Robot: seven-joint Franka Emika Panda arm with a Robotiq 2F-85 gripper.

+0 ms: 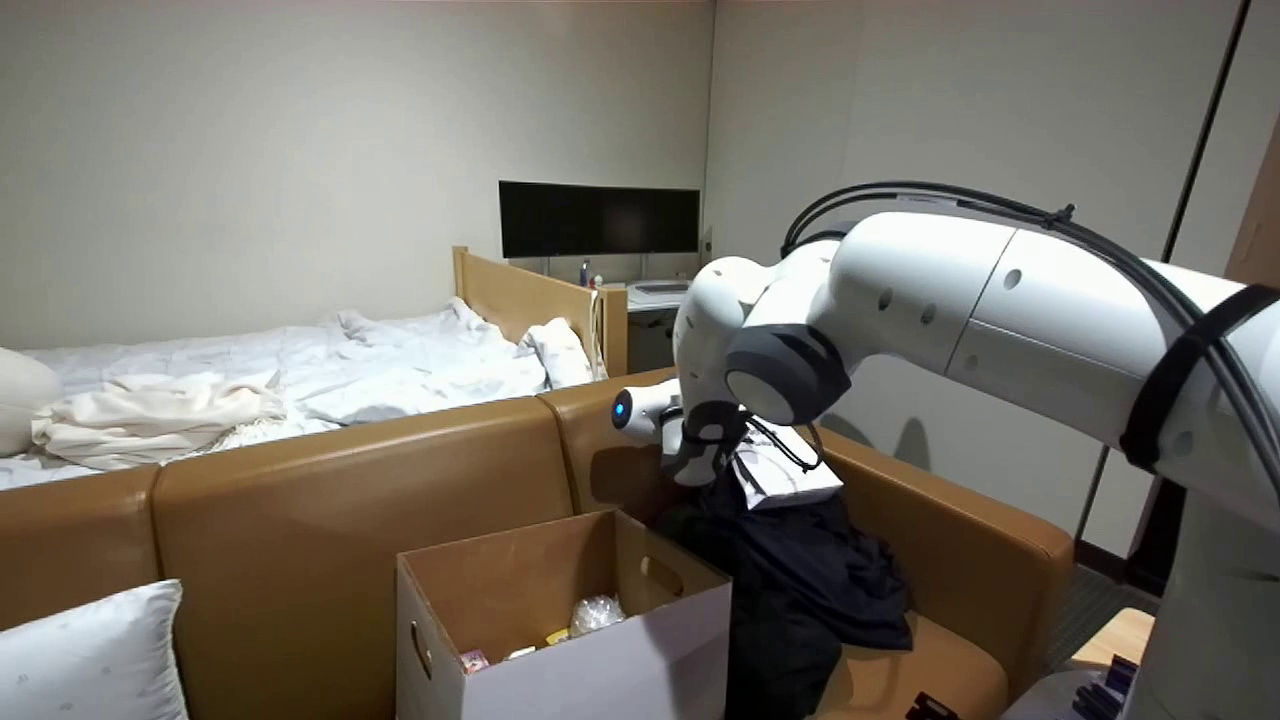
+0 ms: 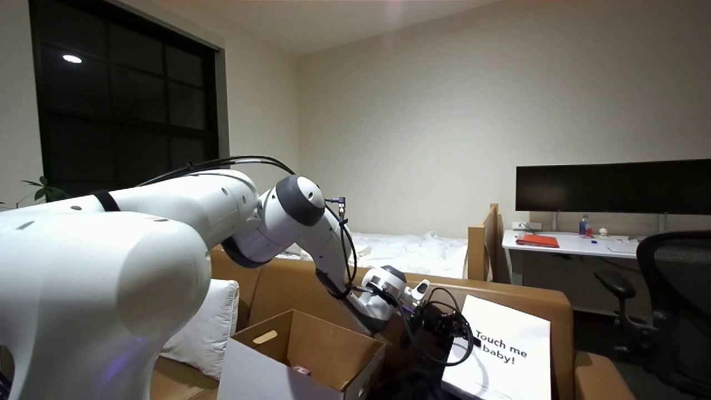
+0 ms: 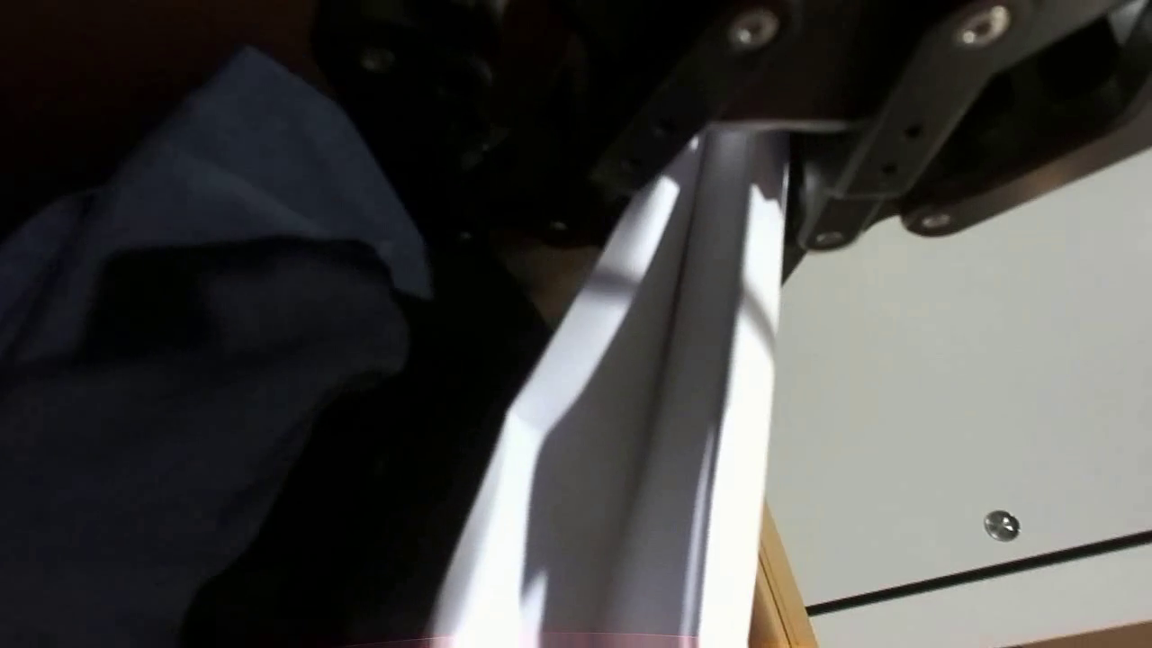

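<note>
A white, flat, box-like object with "Touch me baby!" printed on its face stands tilted at the right end of the couch. In exterior view 1 this white object shows above a pile of dark clothing. My gripper is shut on its white edge, which runs down between the fingers in the wrist view. Part of the object there looks hollow or folded. From exterior view 1, the arm and cables hide the fingertips.
An open cardboard box with several small items inside stands on the couch, left of the clothing. The brown backrest rises close behind the gripper, and the couch's right armrest lies beyond the white object.
</note>
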